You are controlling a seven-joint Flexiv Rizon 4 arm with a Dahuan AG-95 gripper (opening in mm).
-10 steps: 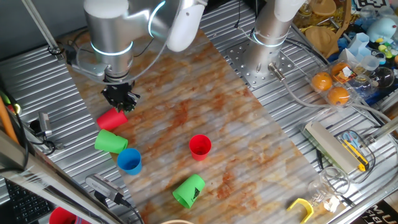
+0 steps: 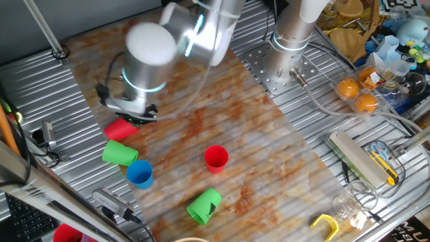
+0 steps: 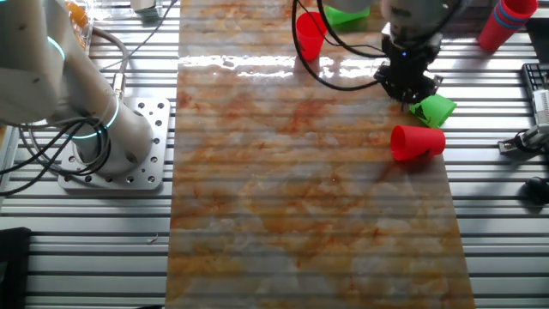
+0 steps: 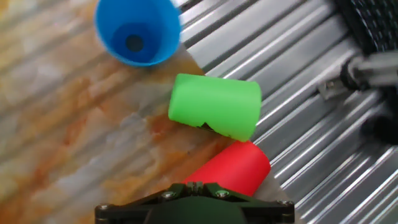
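Note:
A red cup (image 2: 120,129) lies on its side at the board's left edge, with a green cup (image 2: 120,154) on its side close by. Past them a blue cup (image 2: 140,175) stands with its mouth up. My gripper (image 2: 139,115) is above the board beside the lying red cup. In the wrist view its dark fingers meet at the bottom centre, shut with nothing visible between them. They overlap the near part of the red cup (image 4: 237,167) in that view; contact cannot be told. The green cup (image 4: 215,106) and the blue cup (image 4: 138,30) are farther off.
An upright red cup (image 2: 216,160) and another lying green cup (image 2: 203,206) are on the marbled board (image 2: 269,181). Red stacked cups (image 3: 506,23) stand off the board. A camera (image 2: 113,202) sits near its edge. Much of the board is bare.
My gripper has shifted slightly to the right in the exterior view, and the arm above it has swung right and down. The cups have stayed where they were.

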